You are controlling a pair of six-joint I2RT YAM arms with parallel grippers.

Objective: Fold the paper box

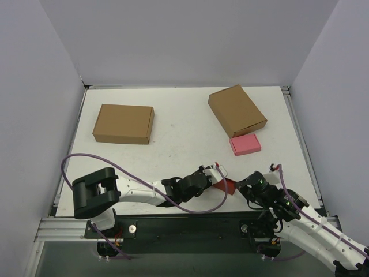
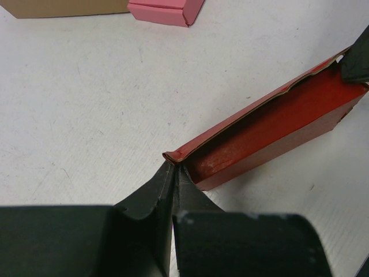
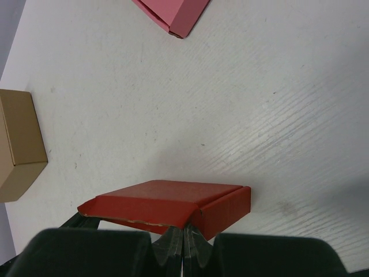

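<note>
A red paper box (image 1: pixel 225 187) stands on edge near the table's front, between both grippers, its long opening showing in the left wrist view (image 2: pixel 271 138). My left gripper is shut on one corner of the box at the folded lid edge. My right gripper is shut at the other end, its tips under the red flap (image 3: pixel 138 210); whether anything is between them is hidden. In the left wrist view a dark finger of the right gripper reaches the box's far end at upper right.
A pink box (image 1: pixel 245 144) lies behind the red box, touching or close to a large brown box (image 1: pixel 236 111). Another brown box (image 1: pixel 123 124) lies at the back left. The table (image 1: pixel 173 138) is clear in the middle.
</note>
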